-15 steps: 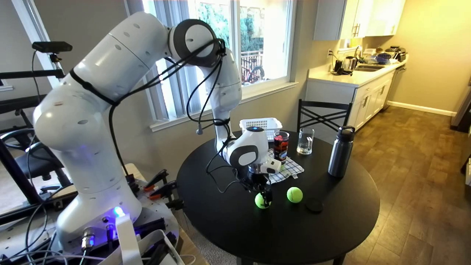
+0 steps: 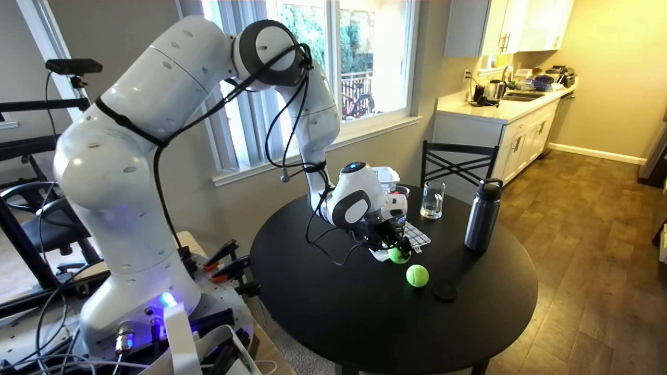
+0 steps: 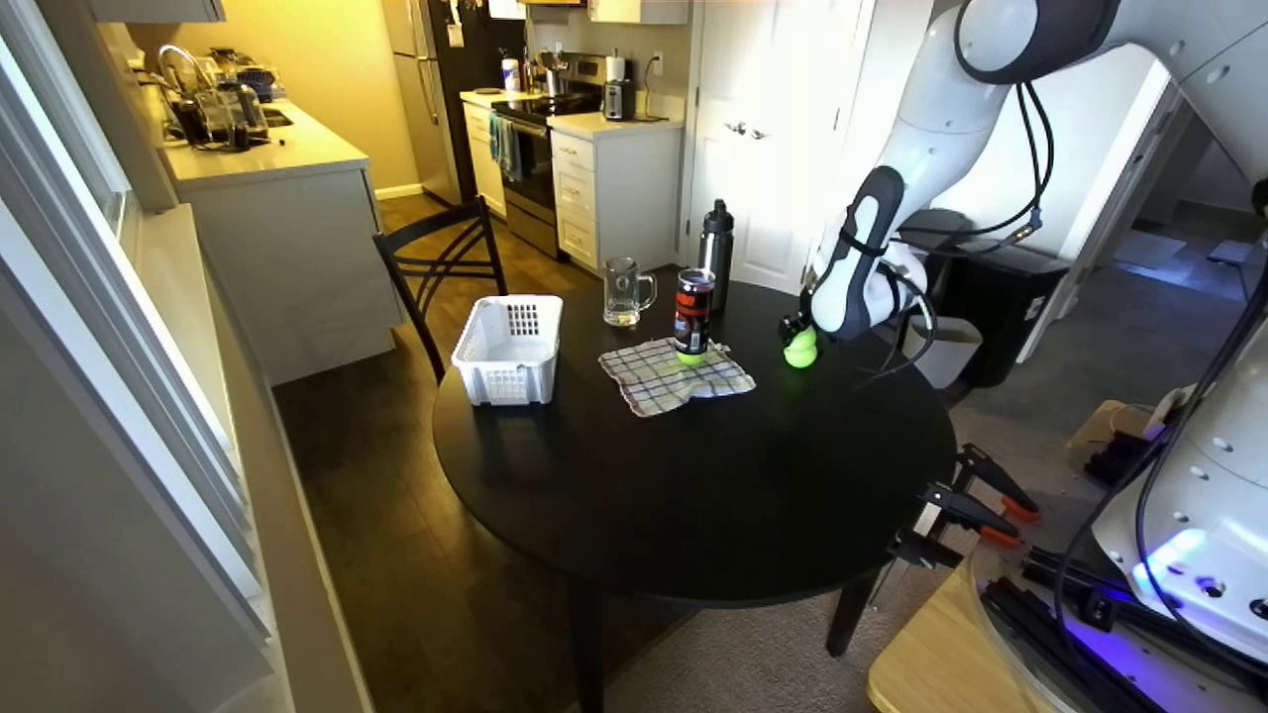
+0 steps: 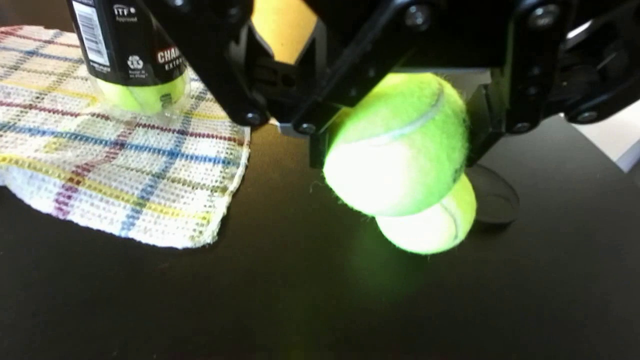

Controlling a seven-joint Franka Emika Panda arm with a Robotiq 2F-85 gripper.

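One tennis ball (image 4: 402, 150) is pinched between the fingers of my gripper, which is shut on it and held above the table. A second tennis ball (image 2: 417, 275) rests on the black table, partly hidden behind the held one in the wrist view. On a checked cloth (image 3: 648, 387) stands an upright tennis ball can (image 3: 692, 311) with a dark label, a green ball showing at its clear base. In exterior view 2 the held ball and the loose ball overlap. From exterior view 1 the arm hides most of the can.
A round black lid (image 2: 445, 290) lies flat near the loose ball. Around the back of the table (image 3: 666, 511) stand a white basket (image 3: 508, 356), a glass mug (image 3: 624, 292) and a tall bottle (image 2: 484, 215). The table's front part is bare.
With the ball in its grip, my gripper has risen and moved toward the cloth, back and to the right in exterior view 1. The other ball has stayed in place.
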